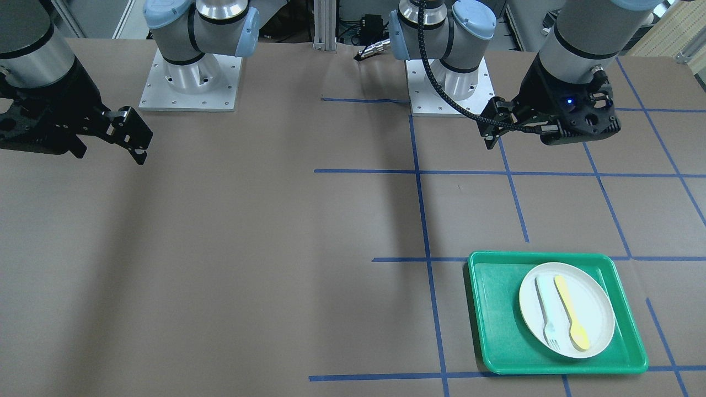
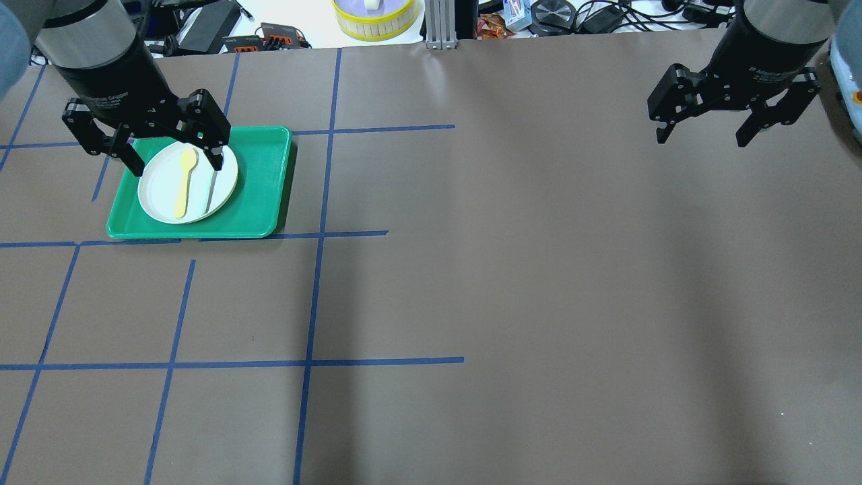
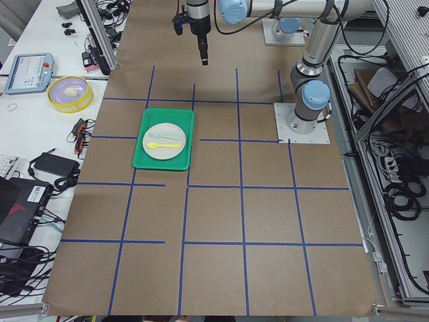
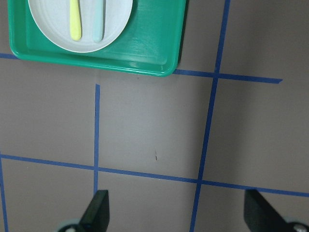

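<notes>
A green tray [image 1: 488,311] holds a white plate [image 1: 595,311] with a yellow spoon [image 1: 570,312] and a pale blue fork [image 1: 547,311] lying side by side on it. The tray [image 3: 144,121] also shows in the left view and in the top view [image 2: 262,186]. My gripper [image 2: 139,166] hangs raised above the taped grid; in the left wrist view its fingers [image 4: 96,215] stand wide apart at the bottom edge with nothing between them, and the tray lies toward the top of that view.
A second arm's black gripper [image 2: 703,121] hangs at the other side of the table [image 2: 566,283], whose middle is bare. Cables, devices and a yellow round container [image 3: 70,100] sit beyond the edge.
</notes>
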